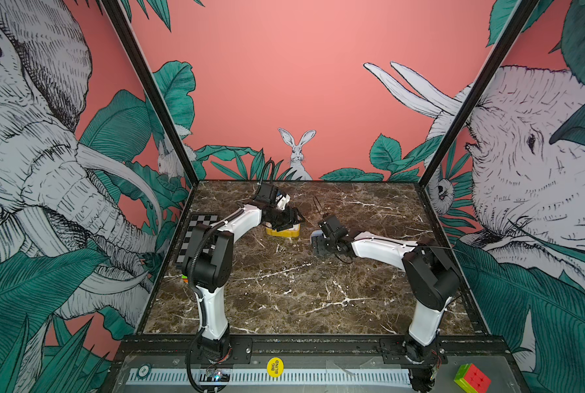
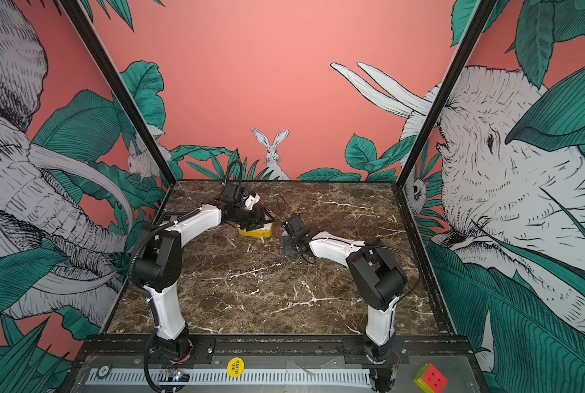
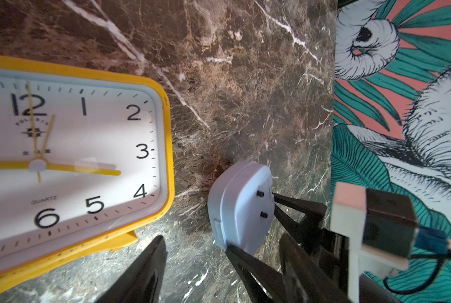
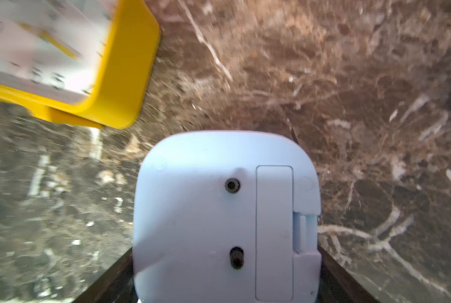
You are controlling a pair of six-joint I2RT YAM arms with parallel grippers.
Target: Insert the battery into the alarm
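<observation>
A light-blue case (image 4: 200,222) with two dark knobs, a long strip-shaped lid and a notch turns its back to my right wrist camera. My right gripper is spread wide around it, dark fingers (image 4: 115,280) at both sides; how firmly they touch it cannot be told. In the left wrist view the case (image 3: 253,207) stands tilted between those fingers. My left gripper is part open with nothing visible between its own fingers, close to that case and to a yellow clock (image 3: 84,131). No battery shows.
The yellow clock lies face up just left of the case and close to both grippers. A checkered board (image 1: 204,226) lies at the table's left edge, partly behind the left arm. The front of the marble table (image 1: 318,294) is clear.
</observation>
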